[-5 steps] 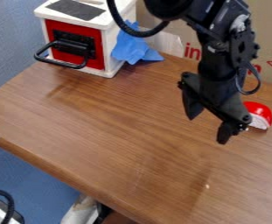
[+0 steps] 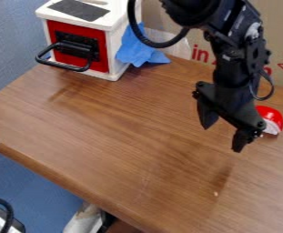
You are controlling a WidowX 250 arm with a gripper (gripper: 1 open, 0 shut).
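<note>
The black gripper (image 2: 221, 129) hangs over the right part of the wooden table, its two fingers spread apart with nothing visible between them. Just behind it at the right, partly hidden by the arm, lies a red and white object (image 2: 270, 123).
A white and red toy oven (image 2: 80, 27) with a black handle stands at the back left, a blue cloth (image 2: 140, 50) beside it. The table's left and middle are otherwise clear. A cardboard panel (image 2: 279, 36) stands behind the arm.
The arm has moved a little to the right, closer to the red and white object. The other things have stayed where they were.
</note>
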